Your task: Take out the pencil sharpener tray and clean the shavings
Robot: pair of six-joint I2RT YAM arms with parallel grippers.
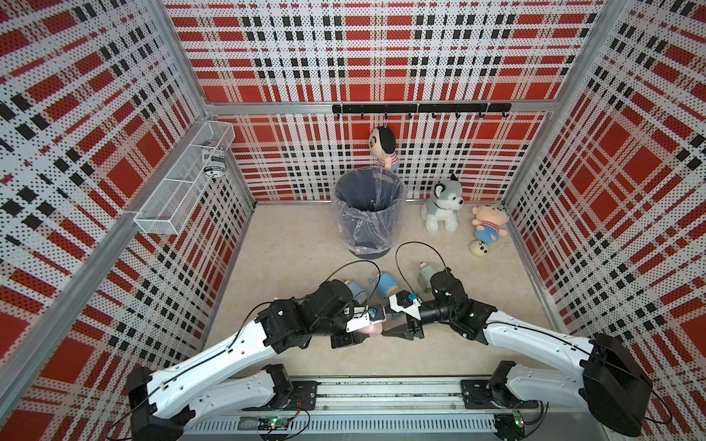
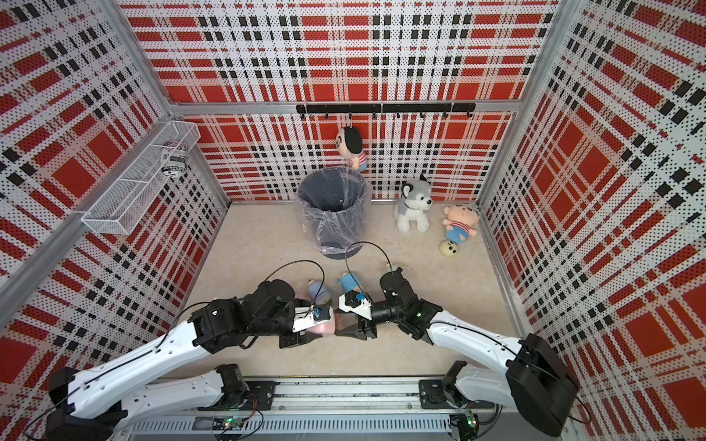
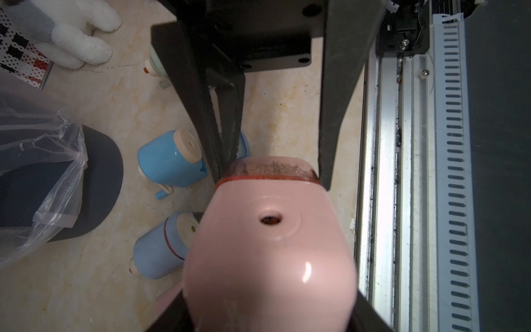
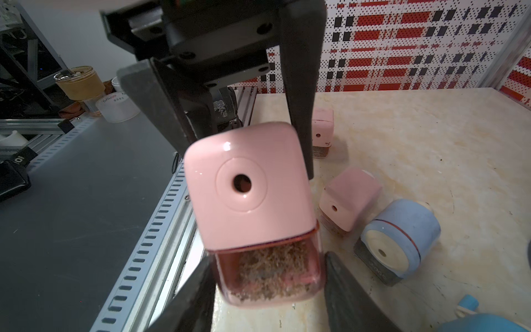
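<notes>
A pink pencil sharpener [image 3: 271, 254] is held up between my two grippers. My left gripper is shut on its body; in the right wrist view the left fingers [image 4: 301, 110] press its sides. The sharpener's clear tray [image 4: 271, 271], seated under the pink body, has brown shavings in it. My right gripper stands part open around this tray, one finger [image 4: 193, 304] on each side. In the left wrist view the right fingers [image 3: 343, 99] flank the tray's end; whether they touch it is hard to tell.
A bin [image 1: 370, 213] lined with a clear bag stands behind the grippers. Blue [image 3: 174, 157], lavender [image 4: 401, 238] and pink sharpeners [image 4: 351, 199] stand on the table near the arms. Plush toys [image 1: 443, 205] sit at the back right. The table's left side has a pink sharpener on it.
</notes>
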